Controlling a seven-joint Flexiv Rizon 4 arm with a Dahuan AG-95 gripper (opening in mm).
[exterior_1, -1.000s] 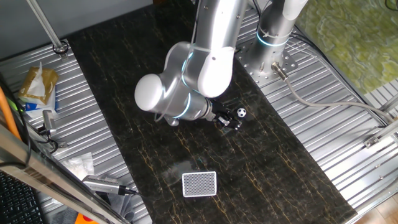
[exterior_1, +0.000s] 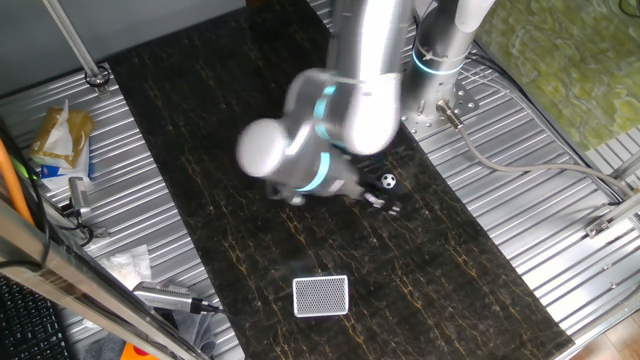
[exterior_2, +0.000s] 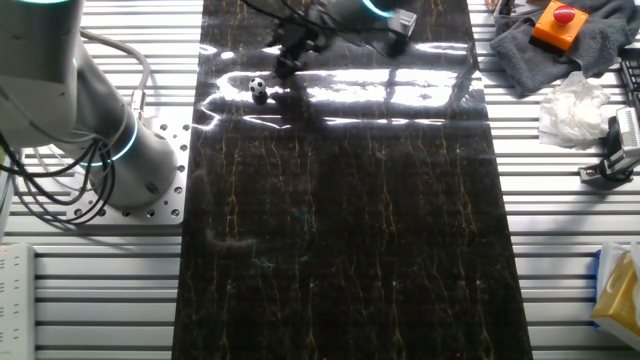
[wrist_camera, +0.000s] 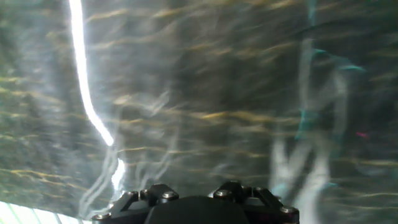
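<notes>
A small black-and-white soccer-patterned ball (exterior_1: 388, 181) rests on the dark marbled board. In exterior view 2 the ball (exterior_2: 258, 85) sits near the board's far left, its reflection below. My gripper (exterior_1: 384, 204) is tilted low over the board just beside the ball, blurred by motion. The wrist view has the gripper at the bottom edge, a gap between its fingertips and nothing held there. That view shows only blurred marble and glare, no ball. A white rectangular mesh-topped basket or tray (exterior_1: 321, 297) lies nearer the board's front edge.
The board (exterior_1: 440, 290) is clear around the white tray and toward its right. Along the left side are a tissue pack (exterior_1: 62, 138) and a metallic device (exterior_1: 170, 297). My arm's base (exterior_1: 440, 85) stands beside the board at the upper right.
The arm has swung right and the gripper now points past the ball's lower side, with blur. Ball and white tray have stayed in place.
</notes>
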